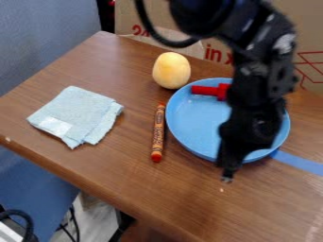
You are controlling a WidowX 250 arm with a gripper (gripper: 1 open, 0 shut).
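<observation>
My dark gripper hangs low over the front part of a blue plate; whether it is open or shut is unclear. A red object lies at the back of the plate, partly behind my arm. An orange-red stick lies on the wood just left of the plate.
A folded pale blue cloth lies on the left of the wooden table. A yellow potato-like object stands behind the plate. Cardboard is at the back; blue tape runs right of the plate. The front of the table is clear.
</observation>
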